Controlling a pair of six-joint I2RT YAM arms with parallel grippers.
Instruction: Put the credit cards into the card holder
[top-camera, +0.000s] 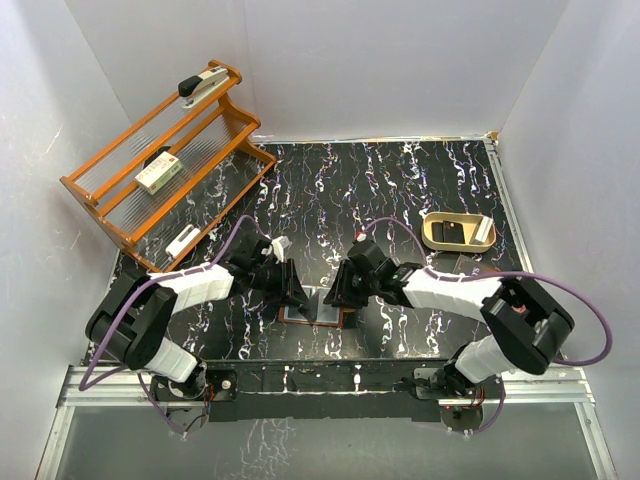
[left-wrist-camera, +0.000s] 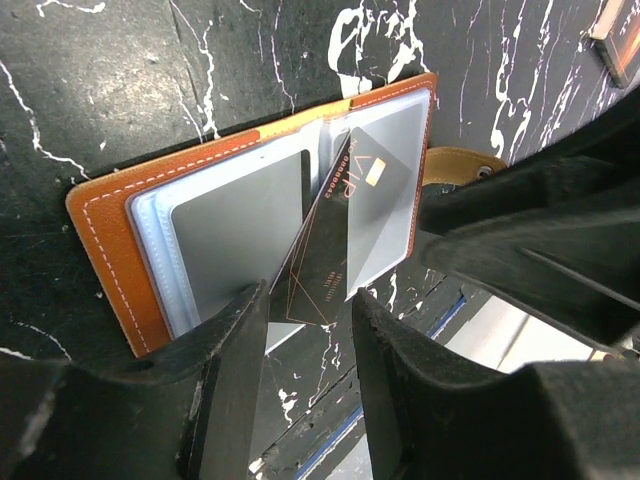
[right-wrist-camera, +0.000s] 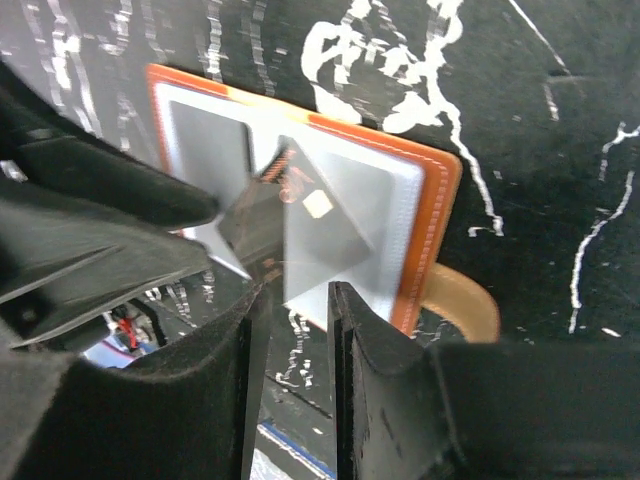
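Observation:
The brown card holder (top-camera: 332, 318) lies open on the dark marbled table, with pale sleeves on both halves. Across its middle rests a dark credit card (left-wrist-camera: 322, 255), tilted, with a small gold chip; its reflective surface makes its edges hard to follow. My left gripper is open above the front of the holder, the card's near end showing between its fingertips. From the other side, my right gripper hangs over the holder, its fingers part open with a narrow gap. No contact with the card is clear.
A tan tray (top-camera: 426, 232) with dark and white items stands at the back right. The wooden rack (top-camera: 250, 130) fills the left back. Both grippers are close together over the holder; the table's centre behind them is clear.

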